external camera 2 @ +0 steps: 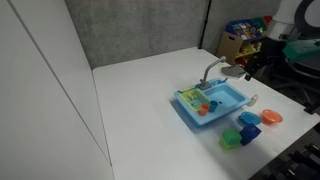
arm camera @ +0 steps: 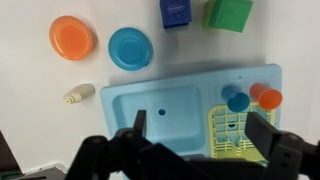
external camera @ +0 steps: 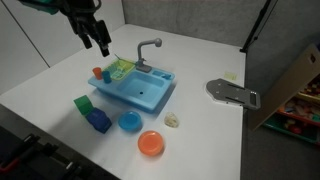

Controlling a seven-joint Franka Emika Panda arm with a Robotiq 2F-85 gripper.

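Observation:
My gripper hangs high above the table, its two fingers spread apart with nothing between them. In the wrist view the blue toy sink lies below the fingertips, well out of contact. A yellow-green rack sits at one end of the sink. Beside it stand an orange cup and a blue cup. A blue plate and an orange plate lie flat on the table. Close by are a green block and a dark blue block.
A grey faucet rises behind the sink. A small cream-coloured object lies on the table right of the sink, and a grey metal tray farther right. Shelves with bins stand beyond the table. The table's front right is bare.

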